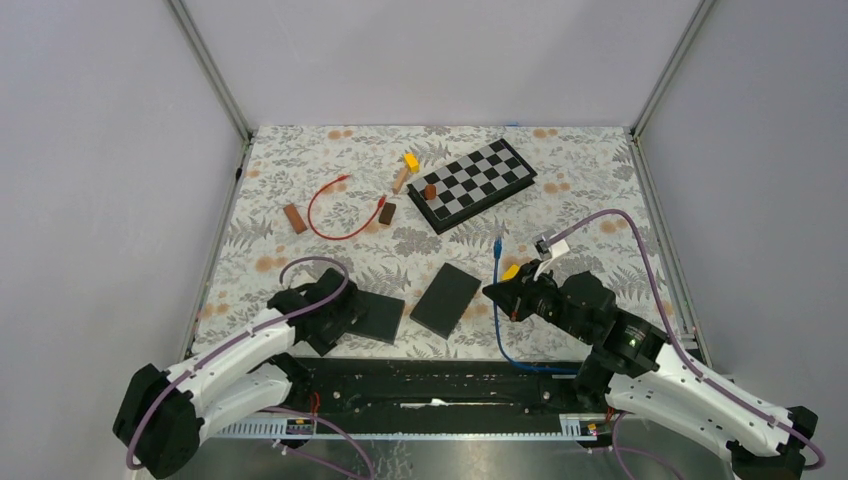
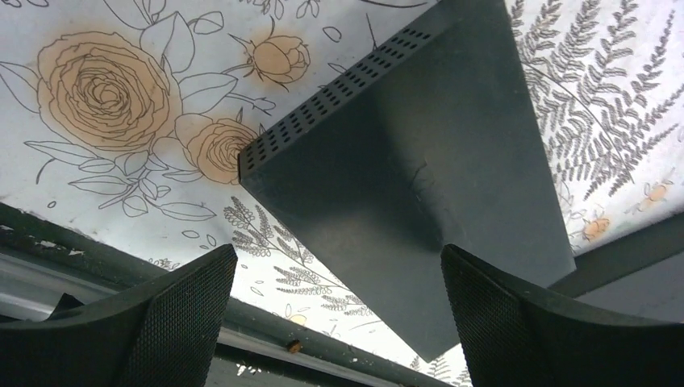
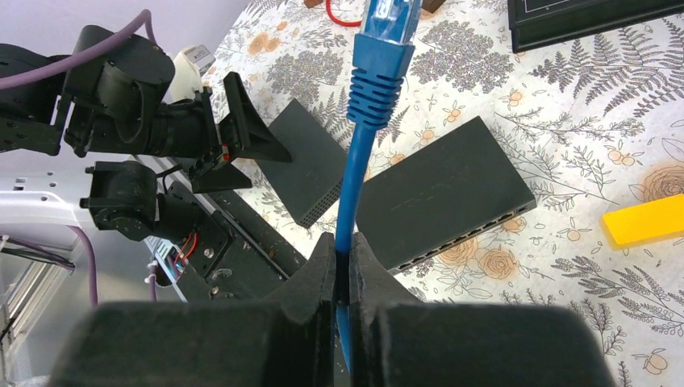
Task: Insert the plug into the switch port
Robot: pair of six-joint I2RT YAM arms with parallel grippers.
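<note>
My right gripper is shut on the blue cable [image 3: 355,173]. The cable's clear plug [image 3: 390,18] points away from the fingers, up and free in the air. A black box with a row of ports, the switch [image 3: 444,189], lies flat on the table, left of the right gripper in the top view [image 1: 446,300]. Left of it lies a second black box [image 1: 376,317], with small holes along one side [image 2: 335,97]. My left gripper is open at this second box's left end; whether a finger touches it I cannot tell.
A chessboard [image 1: 472,185] lies at the back, with a red cable [image 1: 340,236] to its left. Small blocks are scattered about, including a yellow one [image 3: 645,222] near the right gripper. Bare patterned table lies between the switch and the chessboard.
</note>
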